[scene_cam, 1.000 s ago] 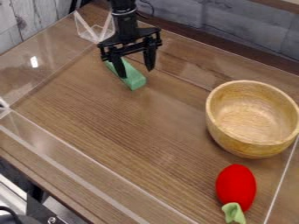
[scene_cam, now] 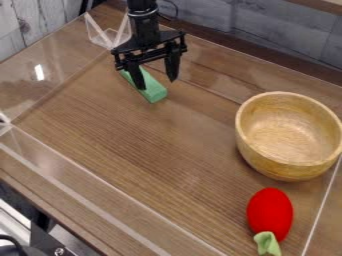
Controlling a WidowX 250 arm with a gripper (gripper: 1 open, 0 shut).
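Note:
My black gripper [scene_cam: 144, 68] hangs over the upper middle of the wooden table, directly above a green block [scene_cam: 152, 90] that lies slanted beneath it. Its two dark fingers reach down on either side near the block's upper end; whether they touch it or are closed on it is unclear.
A tan bowl [scene_cam: 283, 135] sits at the right. A red oval object with a green end [scene_cam: 270, 212] lies at the lower right. A clear, whitish item [scene_cam: 107, 28] is at the top left behind the arm. The middle and lower left of the table are bare.
The gripper has shifted slightly around the upper end of the green block, with only small changes in its pose. The bowl and red object have not moved.

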